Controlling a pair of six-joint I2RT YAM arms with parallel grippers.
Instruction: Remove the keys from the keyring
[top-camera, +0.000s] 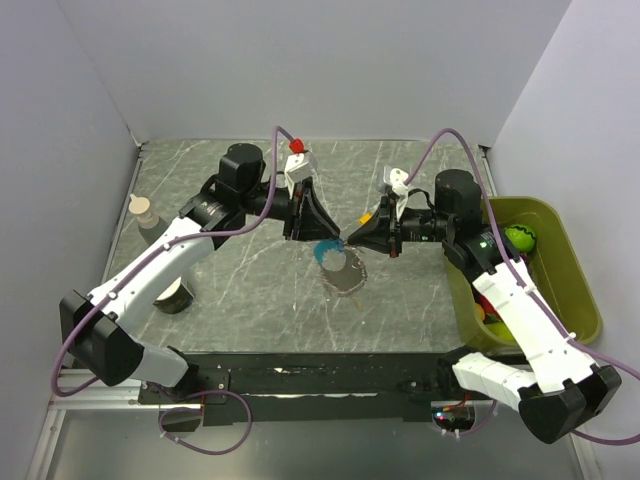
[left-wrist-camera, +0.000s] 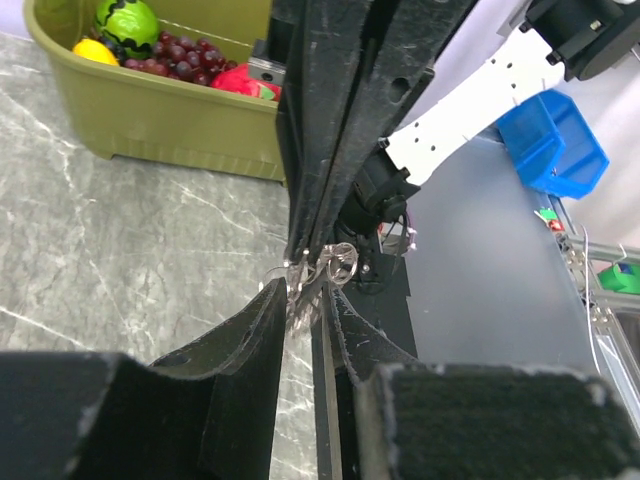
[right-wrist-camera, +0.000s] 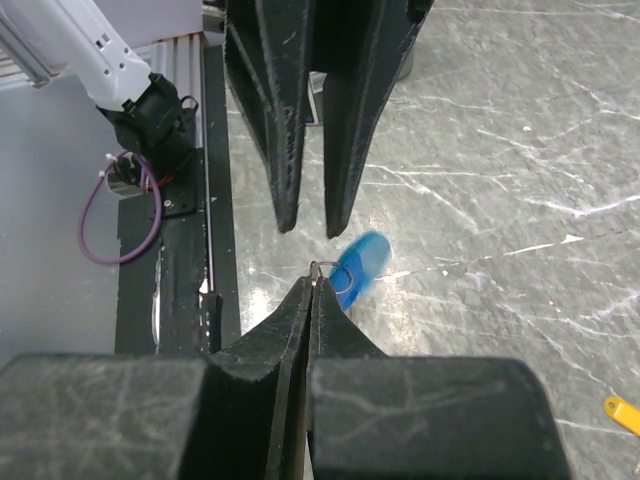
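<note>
A keyring with a blue tag (top-camera: 328, 250) and blurred keys hangs between the grippers over the table's middle. My right gripper (top-camera: 350, 239) is shut at the keyring; in the right wrist view the thin ring (right-wrist-camera: 330, 268) shows at its fingertips, with the blue tag (right-wrist-camera: 360, 265) behind. My left gripper (top-camera: 316, 236) is just left of it, its fingers parted above the ring in the right wrist view. In the left wrist view the ring (left-wrist-camera: 342, 262) and other small metal pieces are partly hidden between the fingertips of both grippers.
A green bin (top-camera: 560, 290) of toy fruit stands at the right. A cream-topped bottle (top-camera: 141, 208) and a dark cylinder (top-camera: 172, 295) are at the left. A yellow item (right-wrist-camera: 622, 412) lies on the table (top-camera: 240, 310), which is otherwise largely clear.
</note>
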